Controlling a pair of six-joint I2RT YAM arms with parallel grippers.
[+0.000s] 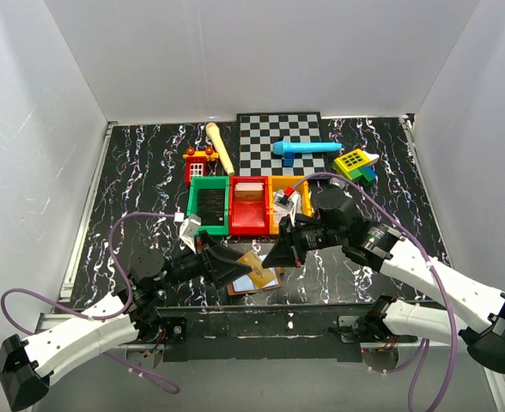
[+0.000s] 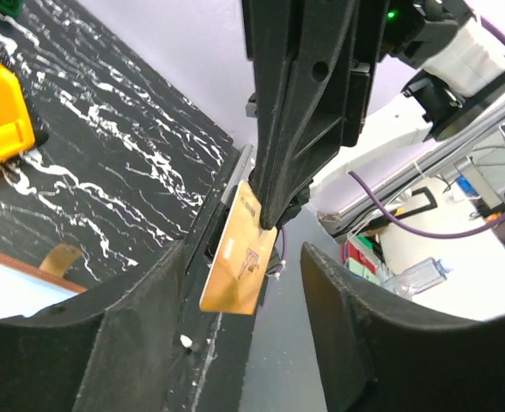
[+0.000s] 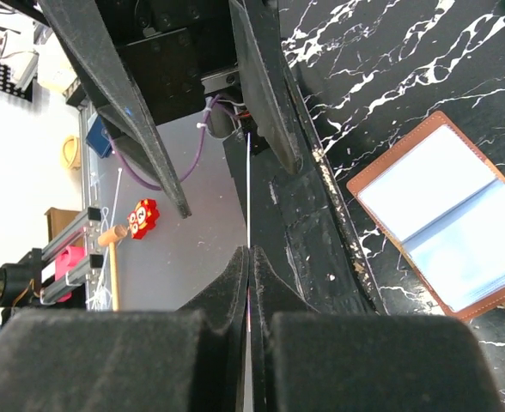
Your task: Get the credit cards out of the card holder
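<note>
A gold card point(image 2: 235, 262) is raised above the table's front, with my right gripper shut on its edge. In the right wrist view the card shows only as a thin edge-on line. My left gripper stands open at the card's other side; its fingers point(image 2: 321, 292) are apart, one on each side of the card without touching it. The card holder point(image 3: 400, 163), brown-edged with white and pale blue inside, lies spread out on the table below. Its tan strap point(image 2: 61, 259) sticks out at one end.
Behind the holder stand green point(image 1: 227, 206), red point(image 1: 249, 230) and yellow point(image 1: 275, 182) bins. A checkered board point(image 1: 270, 133), a blue toy microphone point(image 1: 317, 147) and other toys lie farther back. Dark tabletop point(image 1: 355, 283) is bare to the right.
</note>
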